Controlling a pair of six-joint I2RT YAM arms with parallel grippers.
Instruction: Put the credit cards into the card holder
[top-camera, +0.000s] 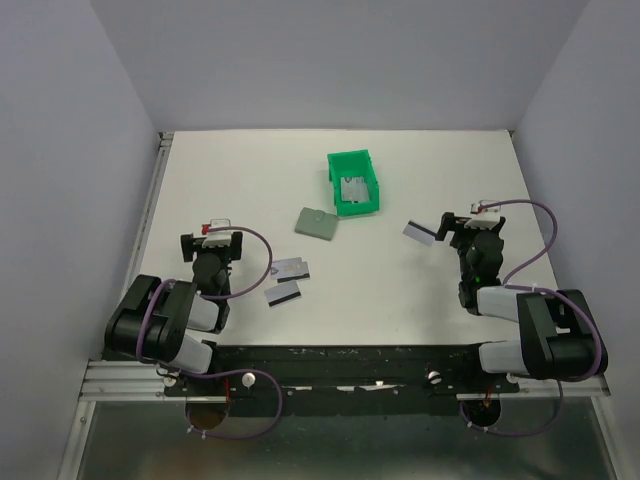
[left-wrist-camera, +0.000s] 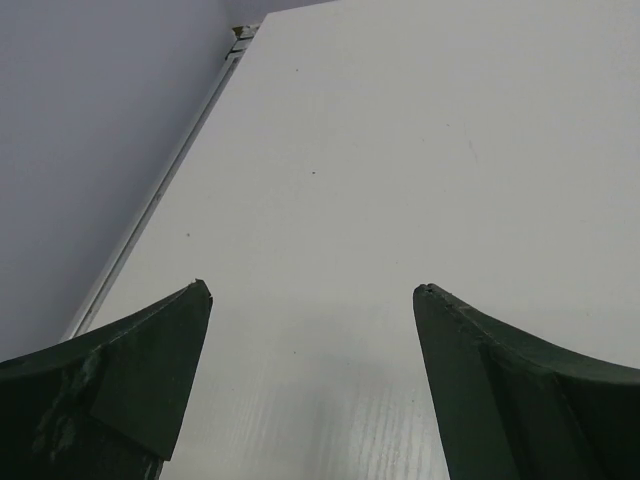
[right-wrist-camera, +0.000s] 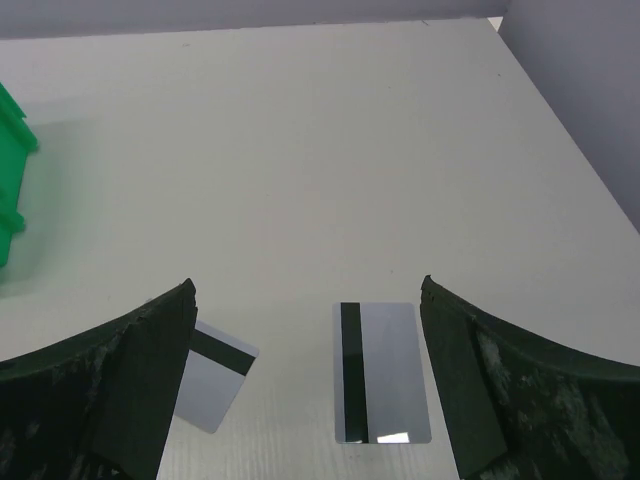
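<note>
Both grippers hang over the white table, fingers apart and empty. In the top view my left gripper is at the left; its wrist view shows only bare table between the fingers. My right gripper is at the right. Below its fingers, one striped grey card lies flat, and another card lies tilted, partly behind the left finger. Grey cards and overlapping ones lie at left centre. A flat grey-green piece, possibly the card holder, rests near the middle.
A green open tray stands at the back centre with something grey inside; its edge also shows in the right wrist view. Walls enclose the table's back and sides. The front centre and back corners are clear.
</note>
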